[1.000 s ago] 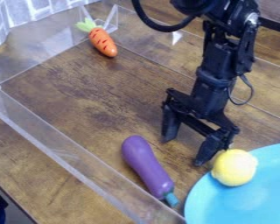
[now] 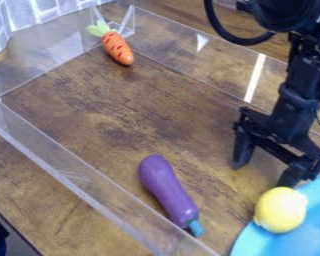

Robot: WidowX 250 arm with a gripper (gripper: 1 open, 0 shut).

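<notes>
My black gripper (image 2: 264, 166) stands open at the right, low over the wooden surface, just behind a yellow lemon (image 2: 280, 208). The lemon is on a light blue plate (image 2: 263, 244) at the bottom right corner. A purple toy eggplant (image 2: 168, 188) lies on the wood at the lower middle, left of the lemon. An orange toy carrot (image 2: 117, 47) lies at the back left. I see nothing between the fingers.
Clear plastic walls (image 2: 43, 150) border the wooden floor (image 2: 116, 115) on several sides. The middle of the floor, between carrot and eggplant, is clear.
My gripper has moved to the right, away from the middle. The lemon has shifted slightly right and down, and the blue plate has also moved right.
</notes>
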